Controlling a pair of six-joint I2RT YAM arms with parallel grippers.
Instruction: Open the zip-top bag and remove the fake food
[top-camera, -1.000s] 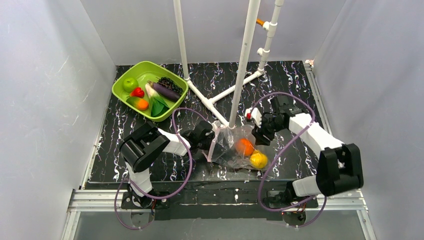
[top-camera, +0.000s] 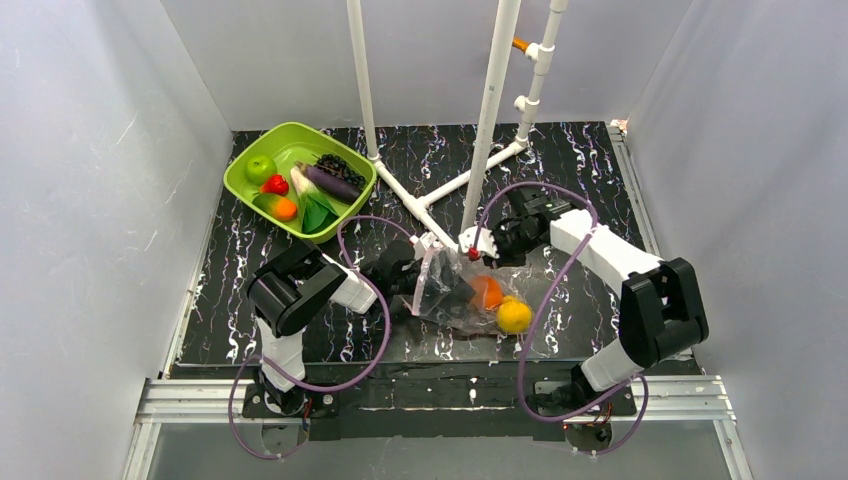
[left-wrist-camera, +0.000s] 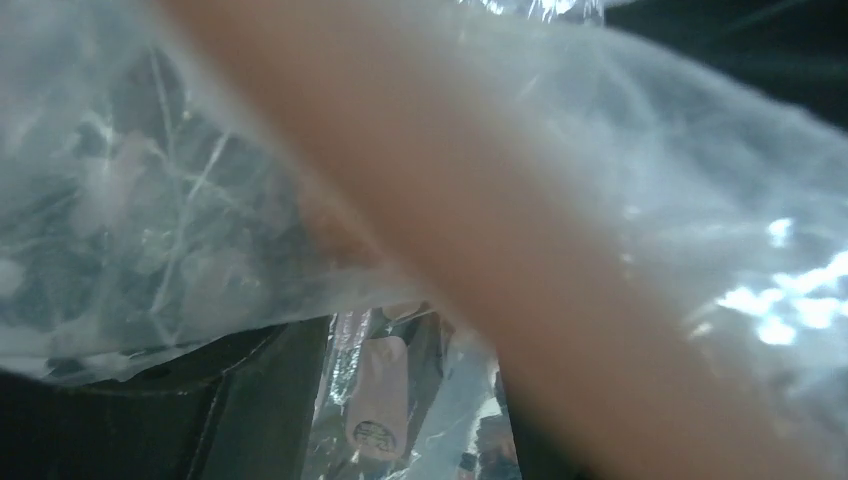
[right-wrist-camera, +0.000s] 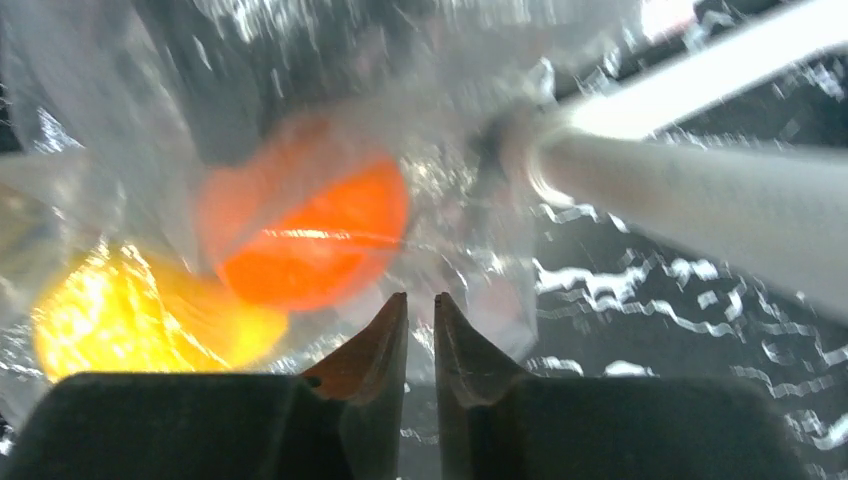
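The clear zip top bag (top-camera: 450, 305) lies on the counter, holding an orange fake fruit (top-camera: 487, 292) and a yellow one (top-camera: 514, 316). At the bag's left end, by its mouth, is my left gripper (top-camera: 420, 284); its dark fingers (left-wrist-camera: 150, 425) stand apart, with film across and beyond them. The bag's blurred pinkish zip strip hides much of the left wrist view. My right gripper (top-camera: 474, 254) is over the bag's far edge. Its tips (right-wrist-camera: 397, 312) have a narrow gap between them and nothing visibly gripped. In the right wrist view, the orange fruit (right-wrist-camera: 305, 225) shows through plastic.
A green bowl (top-camera: 355, 213) with several fake foods stands at the back left. White pipes (top-camera: 490, 110) rise just behind the bag, close to my right gripper. Purple cables (top-camera: 556, 285) loop over both arms. Free counter (top-camera: 590, 170) shows at the back right.
My right gripper has moved left, from beside the bag's right end to over its far edge. The bag and fruits have shifted slightly left. My left gripper has barely moved.
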